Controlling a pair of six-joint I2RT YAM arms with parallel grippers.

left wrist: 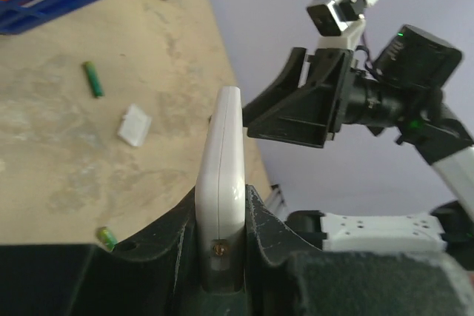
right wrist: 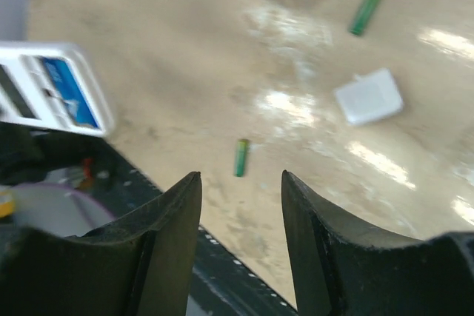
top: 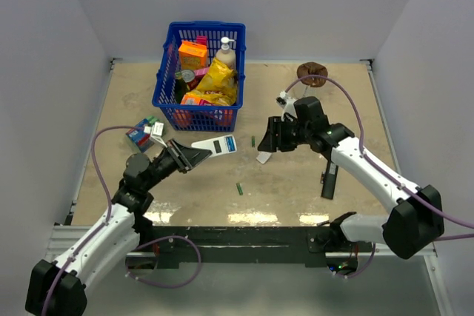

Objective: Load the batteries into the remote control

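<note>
The white remote [top: 215, 146] is held edge-on by my left gripper [top: 194, 156]; in the right wrist view its blue battery compartment [right wrist: 70, 90] is uncovered. A white cover piece [top: 264, 156] lies on the table beneath my right gripper [top: 271, 138], which hangs part open with nothing visible between its fingers. One green battery [top: 252, 140] lies behind the cover, another [top: 239, 189] toward the front edge.
A blue basket of groceries [top: 169, 79] stands at the back left, with a battery pack [top: 141, 135] left of it. A dark bar [top: 329, 183] lies at the right, a brown object [top: 312, 74] behind.
</note>
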